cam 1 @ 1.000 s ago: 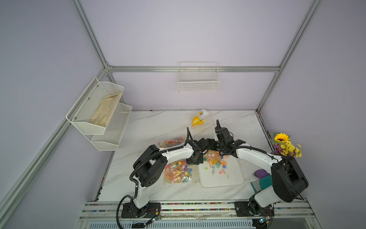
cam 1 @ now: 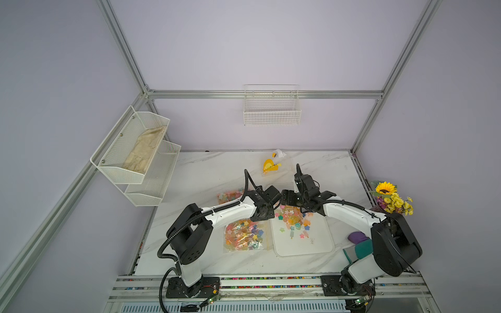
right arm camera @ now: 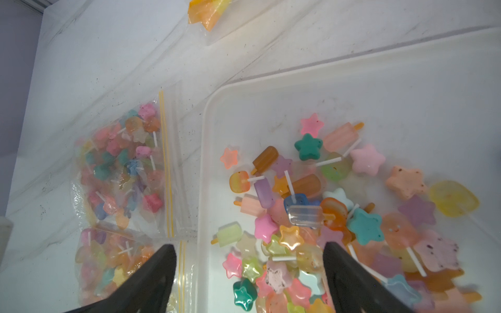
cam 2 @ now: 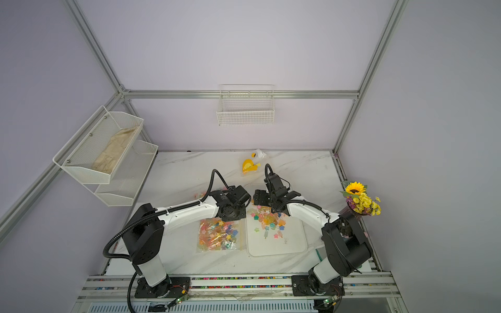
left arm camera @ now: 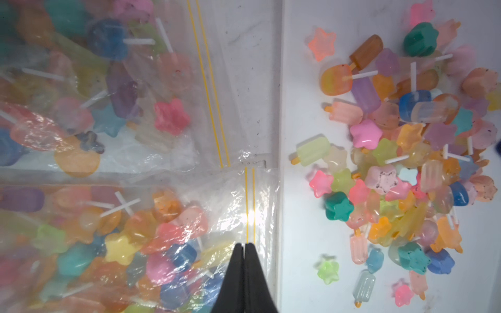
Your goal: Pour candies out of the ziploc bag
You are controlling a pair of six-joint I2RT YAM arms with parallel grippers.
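Observation:
Two flat ziploc bags of candy lie stacked front to back at the left: the front bag [cam 1: 242, 234] and the rear one [right arm camera: 120, 161], their yellow zip strips facing the white tray [cam 1: 302, 245]. Loose star, lolly and popsicle candies [left arm camera: 396, 182] are heaped in the tray. My left gripper hangs above the bags near their zip edges, shut, with nothing visible between its fingers. My right gripper is over the tray, open and empty, its fingertips apart at either side of the view.
A yellow duck item in clear plastic [cam 1: 270, 166] lies at the back. Flowers [cam 1: 388, 193] and purple and teal items [cam 1: 358, 238] sit at the right edge. Wire shelves [cam 1: 135, 156] hang on the left wall. The back table is mostly clear.
My left arm has risen and drawn slightly leftward from over the bags beside the tray. The right arm and the candies show no visible change.

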